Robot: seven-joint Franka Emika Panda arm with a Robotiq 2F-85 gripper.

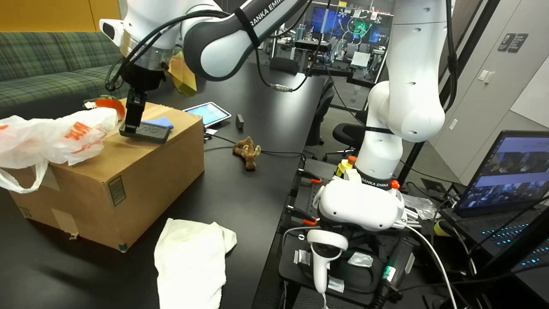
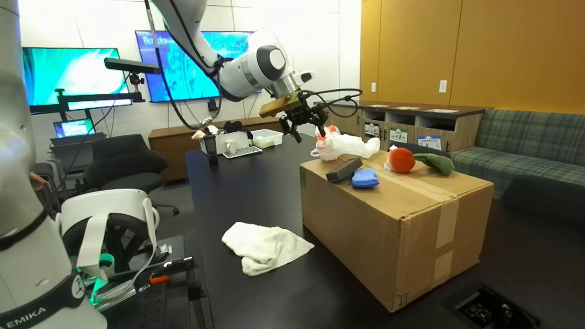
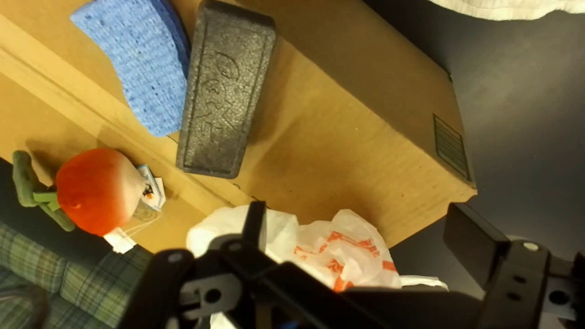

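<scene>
My gripper is open with nothing held, its two fingers wide apart. In the second exterior view the gripper hangs above the far end of the cardboard box. A crumpled white plastic bag with red print shows below and between the fingers in the wrist view. On the box top lie a dark eraser and, touching or close beside it, a blue sponge. A red round plush with green leaves sits farther back. In the first exterior view the fingers overlap the eraser.
A white cloth lies on the black table in front of the box. Beside the box are a small brown plush, a tablet and a cable. The table between cloth and plush is mostly clear.
</scene>
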